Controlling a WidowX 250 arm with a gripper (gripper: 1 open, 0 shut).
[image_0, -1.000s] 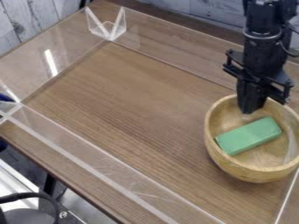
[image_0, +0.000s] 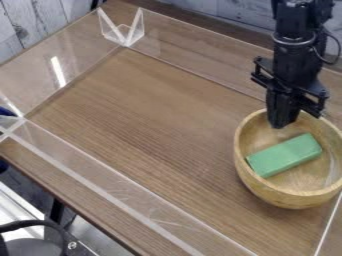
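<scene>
The black gripper (image_0: 279, 117) points down from the upper right, its dark fingertips close together over the back rim of a round wooden bowl (image_0: 253, 172); it looks shut, with nothing visible between the fingers. A green rectangular block (image_0: 283, 153) lies flat inside the bowl, in front of and below the fingertips, apart from them.
The wooden table (image_0: 127, 120) is bare across its middle and left. Clear plastic panels run near its edges, with a clear, white-edged corner piece at the back left. Black cables or hardware lie at the lower left, off the table.
The gripper has shifted very slightly; the bowl and green block look unchanged.
</scene>
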